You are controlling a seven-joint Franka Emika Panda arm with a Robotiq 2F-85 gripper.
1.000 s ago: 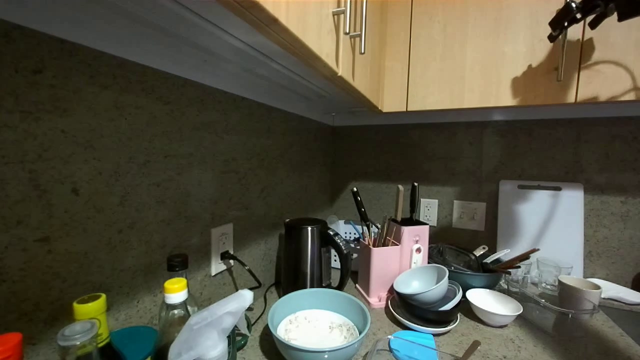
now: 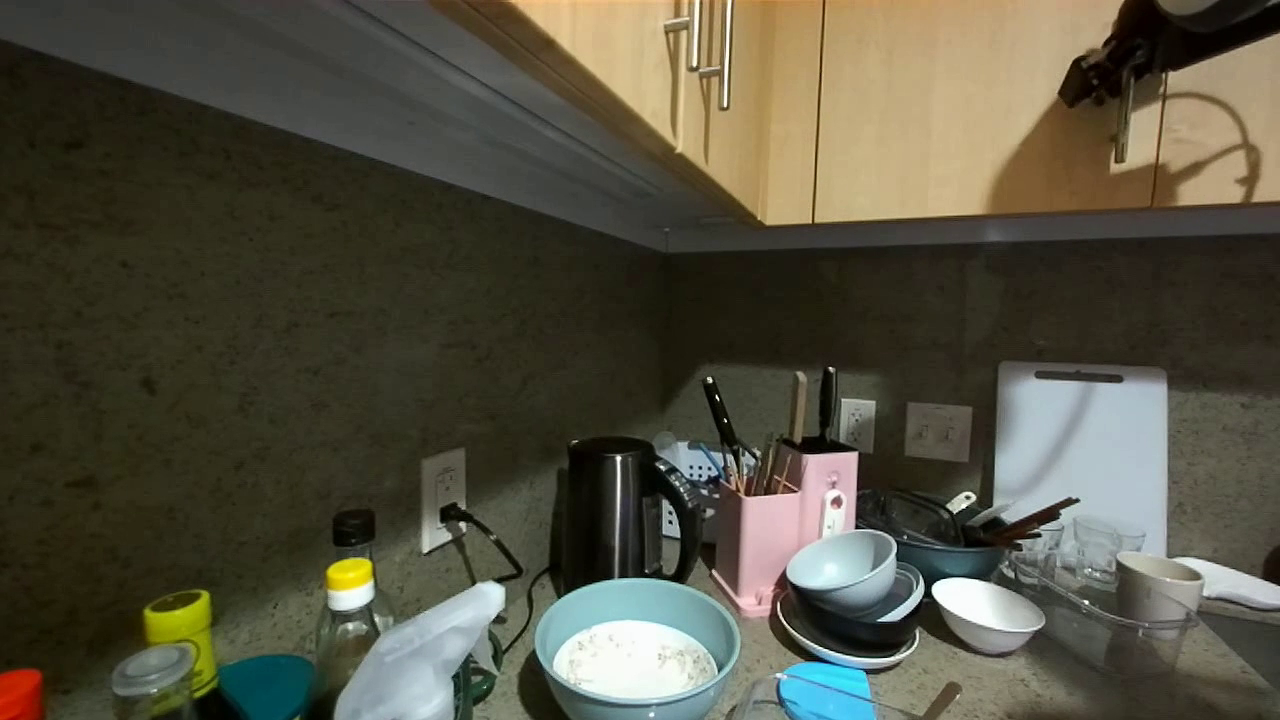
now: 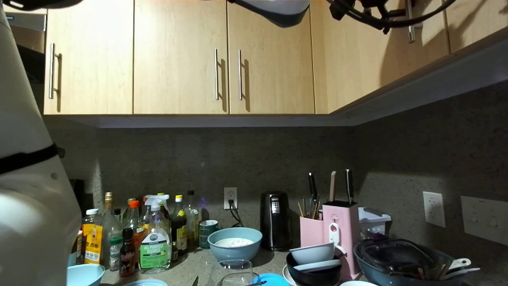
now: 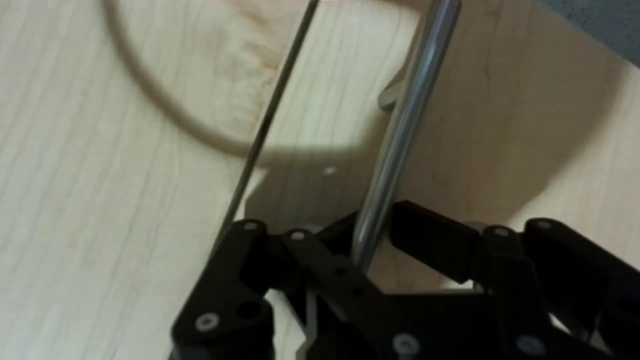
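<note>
A vertical metal bar handle (image 4: 399, 138) is fixed to a light wooden cabinet door (image 2: 936, 120) at the upper right of exterior view 1. In the wrist view, my black gripper straddles the lower part of this handle, one finger (image 4: 435, 240) on its right and the other on its left. The fingers stand part open, with the bar between them and very little space at its sides. Whether both fingers touch the bar is unclear. Exterior view 2 shows the same handle (image 3: 410, 21) beside the gripper, partly cut off at the top.
A dark seam (image 4: 264, 129) separates this door from its neighbour. Below, the counter is crowded with a pink knife block (image 2: 822, 492), stacked bowls (image 2: 843, 570), a kettle (image 2: 612, 510) and several bottles. A white cutting board (image 2: 1080, 444) leans on the wall.
My gripper has moved down and to the left in exterior view 1, around the handle. More of the arm and a larger shadow now show at the upper right. The door looks unmoved.
</note>
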